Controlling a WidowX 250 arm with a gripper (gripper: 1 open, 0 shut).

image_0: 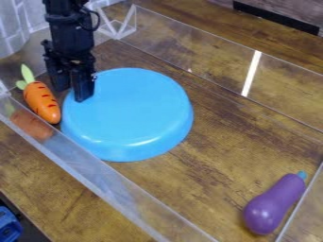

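The black robot gripper [72, 83] reaches down at the upper left, its lower part at the left edge of a large blue disc [127, 114]. Whether its fingers are open or shut, or hold the disc's rim, I cannot tell. An orange toy carrot [42, 101] with a pale green top lies left of the disc, close beside it. A purple toy eggplant [271, 206] lies at the lower right.
Clear plastic walls [139, 194] surround the wooden floor [214, 161]. The floor is bare right of the disc. A small blue object [7, 227] sits outside the wall at the lower left.
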